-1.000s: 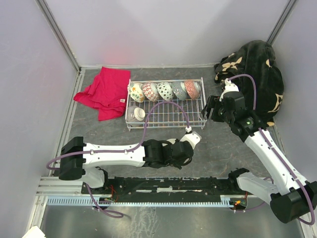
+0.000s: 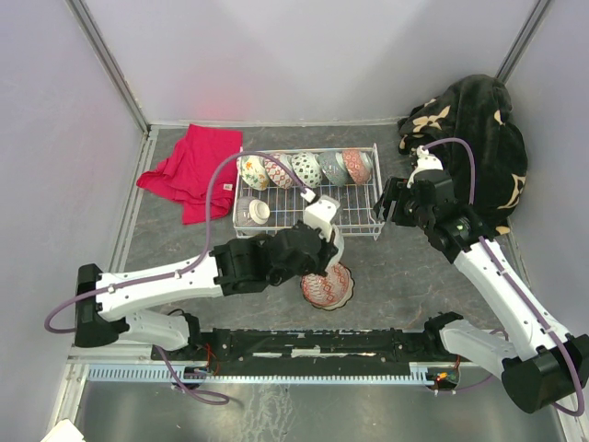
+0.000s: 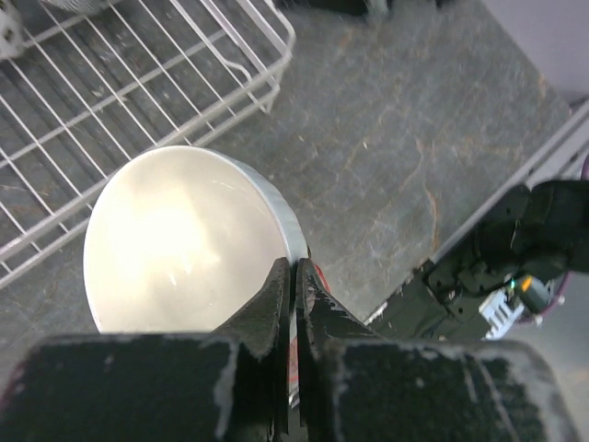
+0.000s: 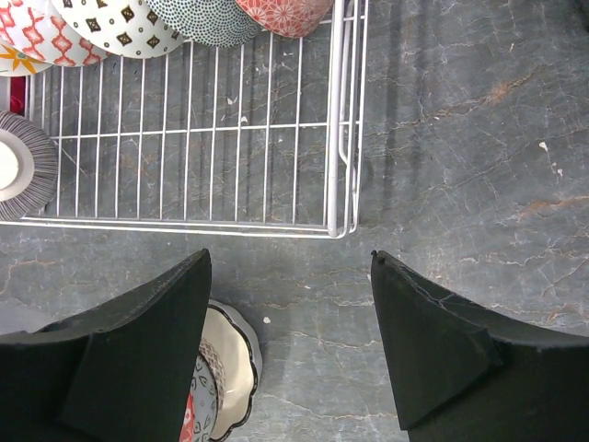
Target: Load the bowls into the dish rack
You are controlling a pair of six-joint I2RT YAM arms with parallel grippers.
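Observation:
A white-lined bowl [image 3: 175, 239] is pinched by its rim in my left gripper, the fingers closed on that thin edge. From above, the left gripper [image 2: 324, 247] covers much of this bowl, just in front of the dish rack [image 2: 294, 226]. Below it on the table sit red-patterned bowls [image 2: 326, 287], one inside another. Several patterned bowls [image 2: 306, 168] stand tilted in a row along the rack's back, and a smaller ribbed bowl [image 2: 251, 212] lies at its front left. My right gripper is open and empty, right of the rack.
A red cloth [image 2: 196, 175] lies left of the rack and a dark floral blanket [image 2: 479, 138] is heaped at the back right. Bare grey table [image 2: 396, 285] shows at the front right. The middle and right front of the rack are vacant.
The left arm has moved left and toward the rack, lifting the white-lined bowl off the nested ones, which are now uncovered. The right arm has stayed put.

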